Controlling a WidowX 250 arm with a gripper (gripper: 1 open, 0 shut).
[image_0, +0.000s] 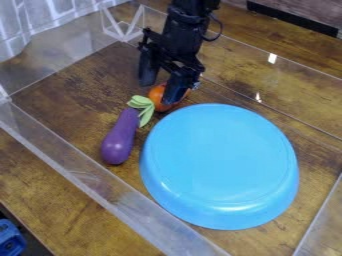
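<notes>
The black gripper (166, 82) reaches down from the top centre, its fingers around a small orange object (159, 97) just behind the blue disc. Whether the fingers grip it or only surround it I cannot tell. A purple eggplant-like toy (120, 140) with a pale green top (140, 105) lies left of the disc. A large light-blue disc (218, 165) fills the lower right.
Clear plastic walls border the wooden floor (74, 85) on the left and along the bottom. Bare wood lies at the upper left and to the right behind the disc. A small blue object (8, 238) sits at the bottom left corner.
</notes>
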